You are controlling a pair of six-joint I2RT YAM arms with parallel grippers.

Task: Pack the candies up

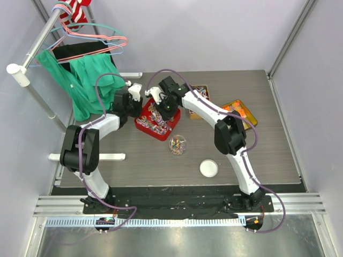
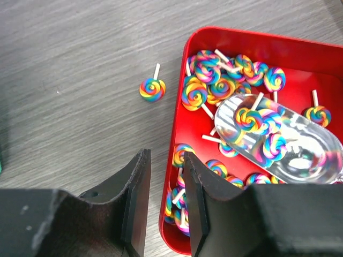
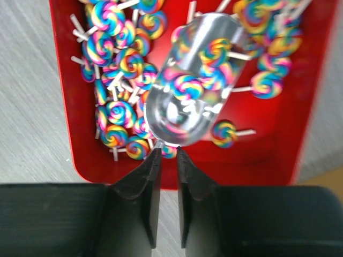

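Observation:
Colourful swirl lollipops [image 3: 120, 112] lie heaped in a red tray [image 1: 162, 137]. A shiny metal scoop [image 2: 300, 142] rests in it with a few lollipops on it. My left gripper stands part open at the tray's side wall, with the red edge showing between its fingers; contact cannot be told. My right gripper is part open by the scoop's near end, nothing clearly held in it; whether it touches the scoop is unclear. One lollipop [image 2: 153, 89] lies on the table outside the tray. A clear round jar [image 1: 177, 144] of candies stands in front of the tray.
A white lid [image 1: 209, 168] lies on the table, front right. An orange-filled tray [image 1: 252, 121] and a wooden box [image 1: 208, 95] stand behind the right arm. Green cloth [image 1: 88, 85] hangs at left. The front right of the table has free room.

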